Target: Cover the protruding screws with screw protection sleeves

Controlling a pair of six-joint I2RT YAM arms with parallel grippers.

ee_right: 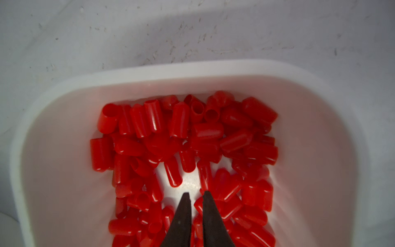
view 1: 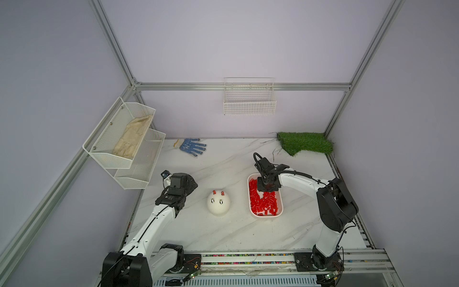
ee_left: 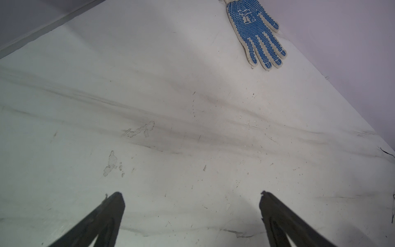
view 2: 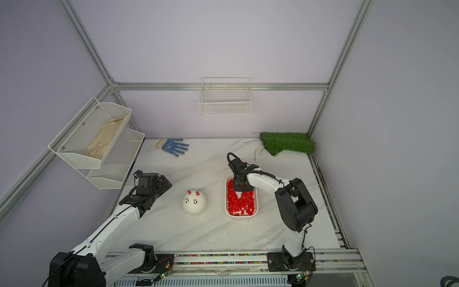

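The white dome point(view 1: 218, 209) carries two bare metal screws point(view 1: 221, 201) on its near side. Red sleeves point(view 1: 222, 193) cover two screws on its far side. To its right, a white tray point(ee_right: 362, 173) holds many loose red sleeves point(ee_right: 179, 119), lying at all angles. My right gripper points down into this tray, fingers close together with a narrow gap. Red shows behind and between them; no sleeve is clearly gripped, and the depth of the tips is hard to judge. Left of the dome, my left gripper stands wide open over bare table.
A blue-dotted glove point(ee_left: 253, 33) lies at the back left. Green turf point(view 1: 306, 142) sits at the back right. White wire baskets point(view 1: 122, 136) hang on the left wall, and another basket point(view 1: 249, 102) on the back wall. Table between dome and front edge is clear.
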